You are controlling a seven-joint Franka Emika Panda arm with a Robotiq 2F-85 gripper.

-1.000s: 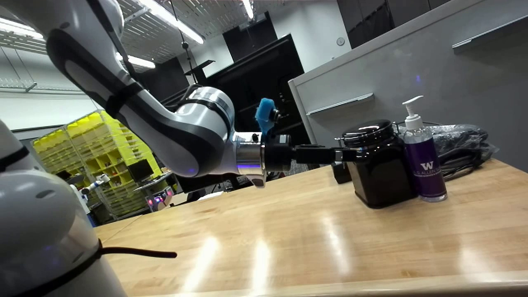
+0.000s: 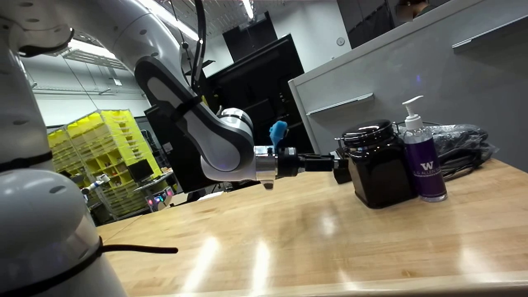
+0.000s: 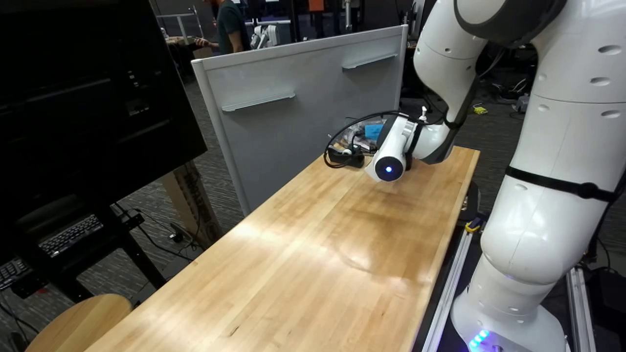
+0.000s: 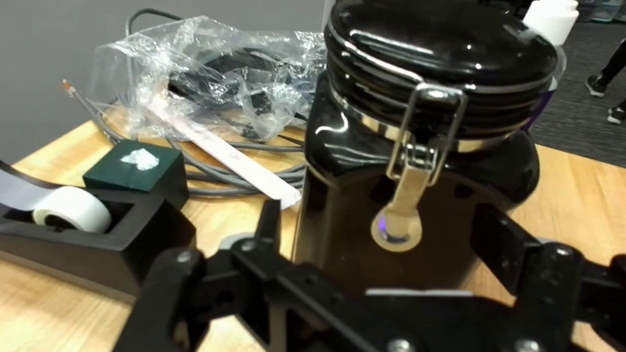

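A glossy black jar (image 4: 434,152) with a domed lid and a wire clasp (image 4: 408,193) on its front stands upright on the table. In the wrist view my gripper is open, its fingers spread to the left and right in front of the jar's body, with nothing held. The clasp looks fastened and faces my gripper. Exterior view 1 shows the gripper (image 2: 339,163) level and reaching toward the side of the black jar (image 2: 381,168). Whether a finger touches the jar cannot be told.
A pump bottle (image 2: 425,158) with a purple label stands right beside the jar. Left of it in the wrist view are a tape dispenser (image 4: 146,246), a dark green box (image 4: 138,167) and cables in a plastic bag (image 4: 234,76). The near table (image 3: 281,275) is clear.
In exterior view 1 the arm's wrist and the gripper have shifted, away from the camera and slightly down. The jar and the bottle stand where they were.
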